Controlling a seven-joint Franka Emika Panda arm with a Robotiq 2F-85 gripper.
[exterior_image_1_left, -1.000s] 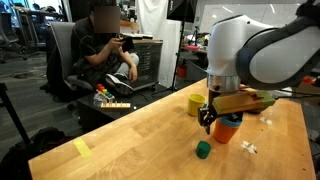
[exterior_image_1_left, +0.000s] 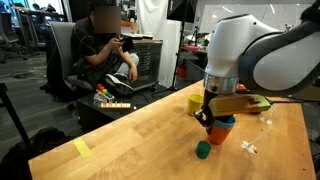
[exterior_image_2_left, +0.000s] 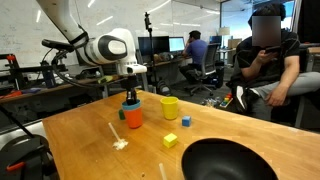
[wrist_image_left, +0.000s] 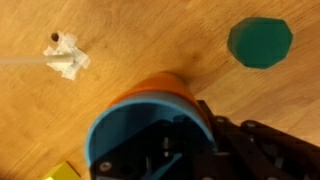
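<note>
An orange cup (exterior_image_2_left: 133, 119) stands on the wooden table, with a blue cup (wrist_image_left: 110, 129) nested in its mouth. From above, the orange cup (wrist_image_left: 160, 82) shows only as a strip beyond the blue rim. My gripper (exterior_image_2_left: 129, 98) points down at the top of the cups. The wrist view has its dark fingers across the blue rim at the right, shut on the blue cup's wall. The exact contact is hard to see, and the inside of the blue cup is partly covered by the fingers.
A green block (wrist_image_left: 260, 42) lies close beside the cups. A yellow cup (exterior_image_2_left: 169, 107), yellow block (exterior_image_2_left: 170, 140), blue block (exterior_image_2_left: 186, 121) and large black pan (exterior_image_2_left: 226, 160) occupy other spots. Pale sticks (exterior_image_2_left: 114, 130) lie nearby. Bare table (exterior_image_1_left: 130, 145) extends left in exterior view 1.
The gripper has shifted slightly at the cups' rim. The orange cup now shows a little lower and to the left in exterior view 1. The green block has stayed put.
</note>
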